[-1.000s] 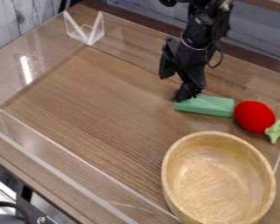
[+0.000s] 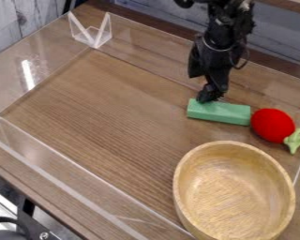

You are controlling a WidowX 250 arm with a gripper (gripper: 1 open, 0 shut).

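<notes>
My gripper (image 2: 208, 86) hangs open at the upper middle, its dark body above a green block (image 2: 217, 112) that lies on the wooden table. The lower fingertip reaches down to the block's upper left edge; whether it touches is hard to tell. A red tomato-like object (image 2: 272, 126) with a pale green piece (image 2: 292, 140) at its side lies just right of the block.
A large tan bowl (image 2: 231, 223) fills the lower right. A clear plastic corner piece stands near the back left. The left and middle of the table are clear.
My gripper has turned and shifted slightly right, now appearing narrower from this view. The green block looks essentially unmoved.
</notes>
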